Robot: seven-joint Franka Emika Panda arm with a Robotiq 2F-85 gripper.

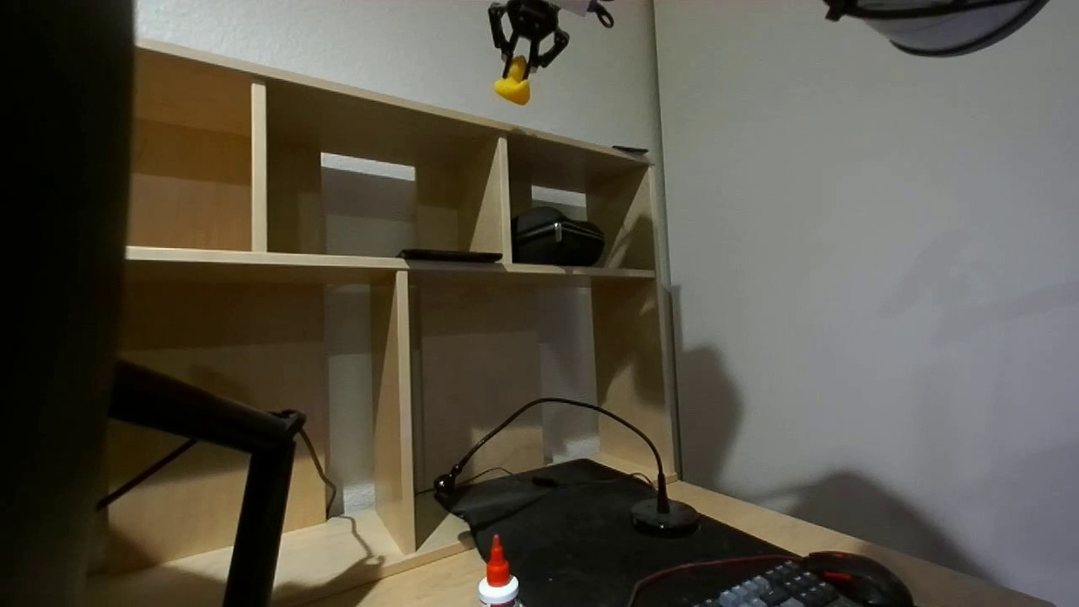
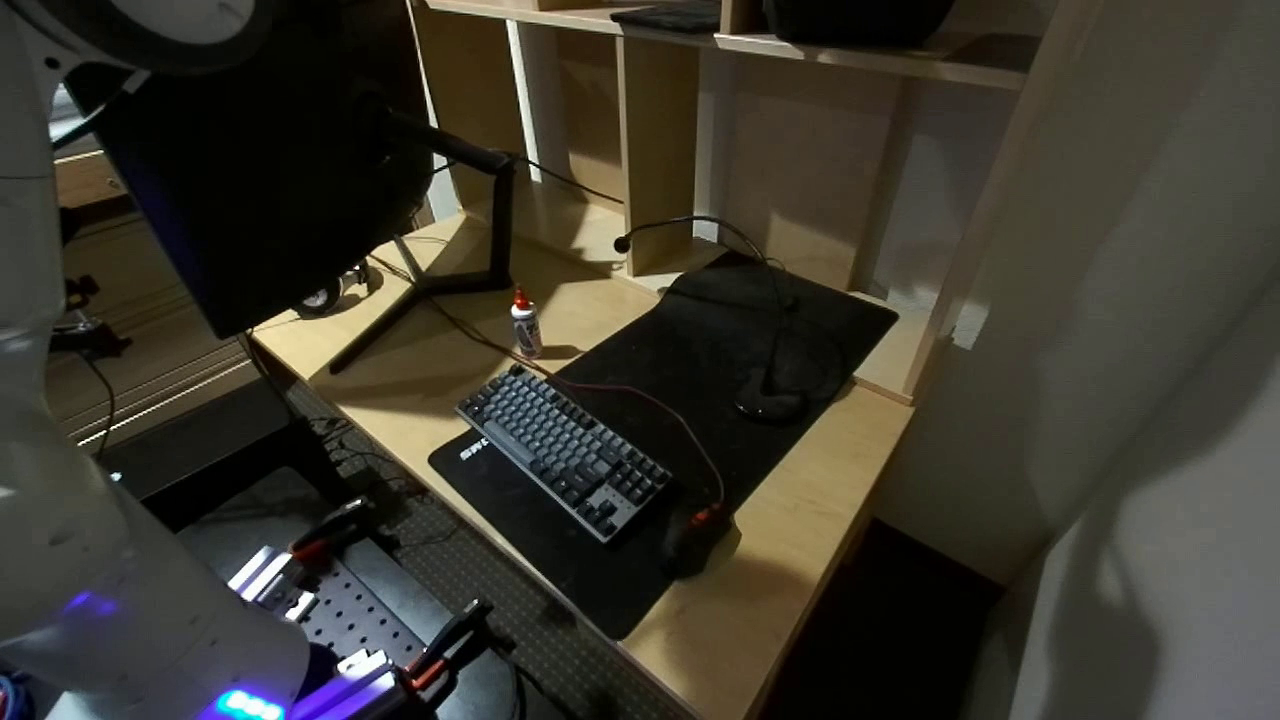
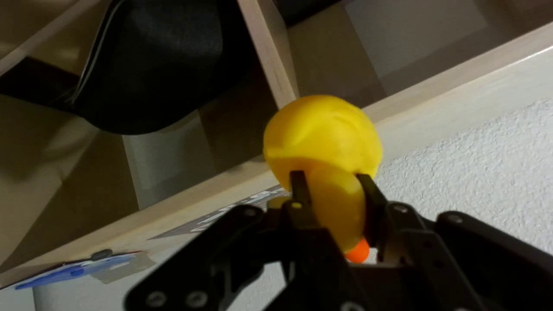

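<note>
High over the top edge of the shelf unit [image 1: 334, 96], my gripper [image 1: 521, 69] is shut on a yellow rubber duck [image 1: 512, 91]. Seen from the wrist, the duck [image 3: 324, 134] sits between the two black fingers, its rounded yellow body facing the camera and a bit of orange [image 3: 358, 252] showing below. The gripper points down past the shelf's front and top board. Neither the gripper nor the duck appears in exterior view 2.
A black case [image 1: 557, 239] fills the upper right compartment, with a flat dark item [image 1: 450, 255] to its left. Below, the desk bears a bottle with a red cap [image 2: 525, 324], a keyboard [image 2: 564, 450], a microphone [image 2: 770, 396] and a monitor [image 2: 264, 156]. Flat items [image 3: 85, 269] lie on the shelf top.
</note>
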